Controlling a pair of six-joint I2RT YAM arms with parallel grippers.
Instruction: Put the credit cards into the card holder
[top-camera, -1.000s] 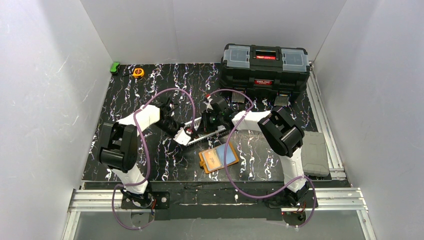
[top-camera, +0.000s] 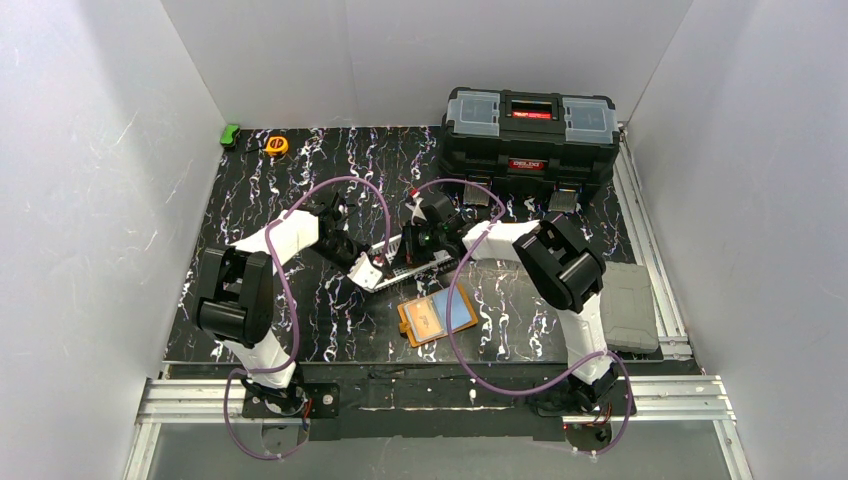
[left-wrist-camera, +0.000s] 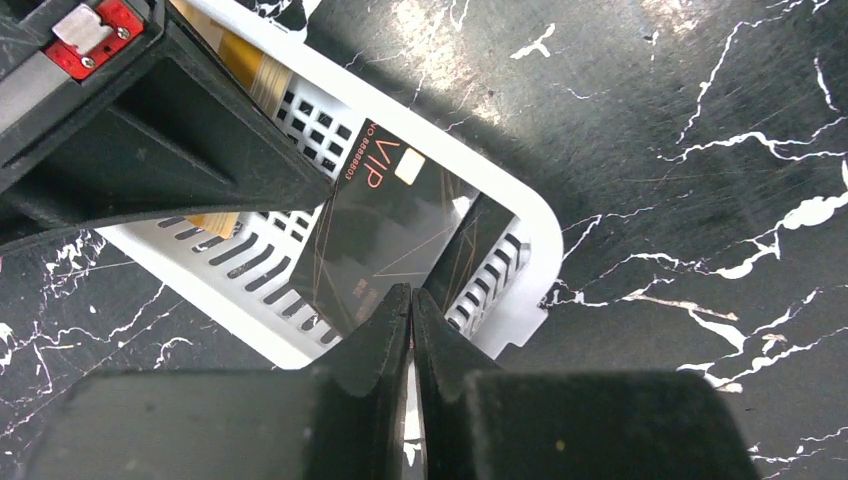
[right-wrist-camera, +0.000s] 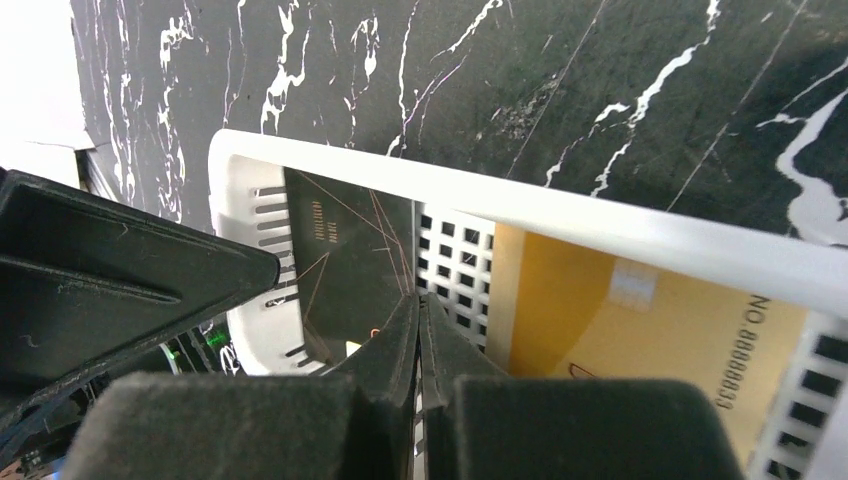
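Observation:
A white perforated tray (left-wrist-camera: 540, 240) lies mid-table beneath both grippers. In the left wrist view it holds a black VIP card (left-wrist-camera: 370, 240), another dark card partly beneath it, and a gold card, mostly covered by the other gripper. In the right wrist view a dark card (right-wrist-camera: 350, 260) and a gold card (right-wrist-camera: 640, 340) lie inside. My left gripper is shut over the tray's end, nothing visible between its fingers. My right gripper is also shut, over the tray. An orange card holder (top-camera: 403, 329) with blue and tan cards (top-camera: 450, 305) lies in front.
A black toolbox (top-camera: 530, 140) stands at the back right, a grey case (top-camera: 630, 310) at the right edge. A tape measure (top-camera: 276, 145) and a green item (top-camera: 229, 135) sit at the back left. Side walls bound the table; the front left is clear.
The right arm has shifted very slightly. Its fingers closed at the edge of the black VIP card in the tray but didn't catch it. The left arm looks almost unchanged.

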